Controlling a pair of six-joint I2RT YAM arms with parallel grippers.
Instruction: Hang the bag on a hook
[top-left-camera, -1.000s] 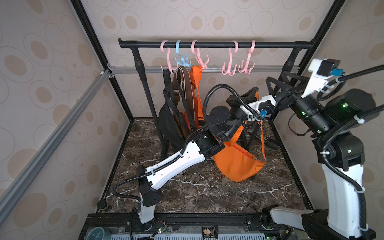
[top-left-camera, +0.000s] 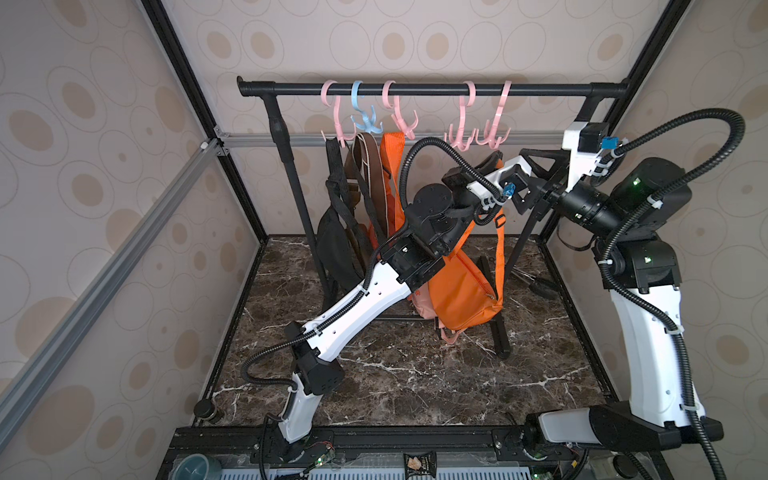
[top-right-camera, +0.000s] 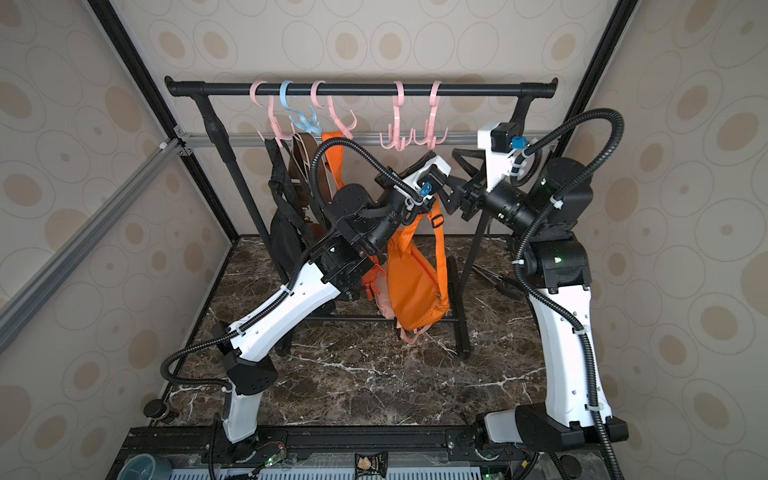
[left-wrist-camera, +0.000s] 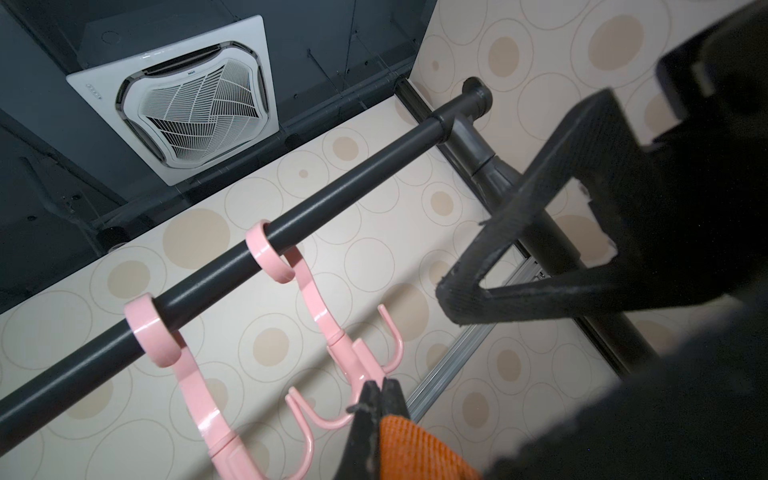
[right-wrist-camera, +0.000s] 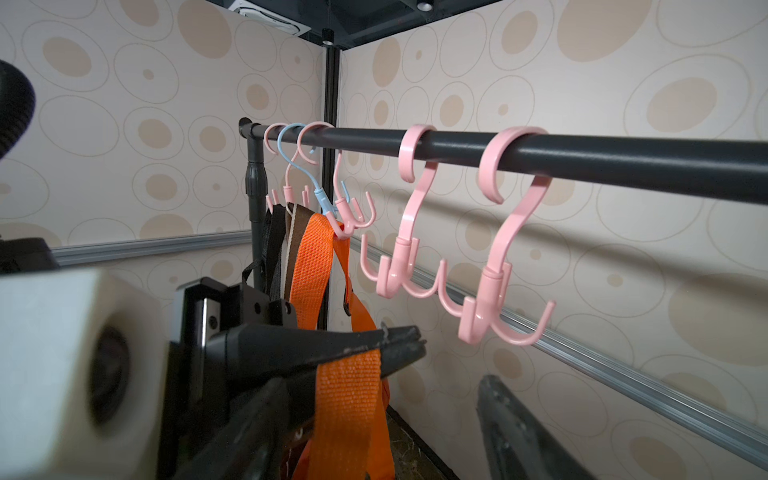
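The orange bag (top-left-camera: 468, 289) hangs in the air below the right part of the rail. Its strap (right-wrist-camera: 344, 408) drapes over the fingers of my left gripper, which is shut on it just below the two right pink hooks. One of those hooks (right-wrist-camera: 480, 308) is the rightmost; the other pink hook (right-wrist-camera: 393, 276) is beside it. Both carry nothing. In the right wrist view, my right gripper is open, its fingers (right-wrist-camera: 512, 420) spread either side of the view, with the strap appearing between them nearer the left finger.
A black rail (top-left-camera: 432, 89) bears the hooks. On its left side, other bags hang, among them a black bag (top-left-camera: 337, 248) and an orange strap (top-left-camera: 392, 172), near a blue hook (top-left-camera: 366, 120). The rail's right end is bare. Both arms are close together here.
The left arm has lifted the orange bag up and leftward, toward the hooks. My right gripper has moved left, close to the left gripper.
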